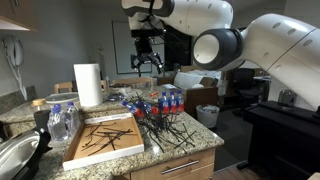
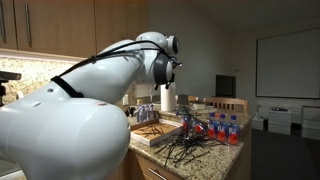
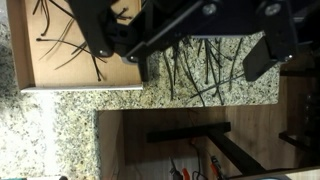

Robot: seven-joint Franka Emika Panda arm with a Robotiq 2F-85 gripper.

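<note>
My gripper (image 1: pixel 147 66) hangs open in the air over the counter, with nothing between its fingers. In the wrist view its dark fingers (image 3: pixel 262 60) are spread apart above the counter's edge. Below lies a loose heap of black cable-like strips (image 1: pixel 170 130) on the granite. More of these thin dark strips lie in a shallow cardboard box lid (image 1: pixel 72 152) to the left of the heap. Several bottles with blue caps and red-and-blue labels (image 1: pixel 172 104) stand behind the heap.
A white paper roll (image 1: pixel 88 85) stands at the back. Clear bottles (image 1: pixel 66 122) and a round pan (image 1: pixel 18 155) are left of the box lid. Bare granite (image 1: pixel 200 145) shows at the counter's front right; the floor drops away beyond the edge.
</note>
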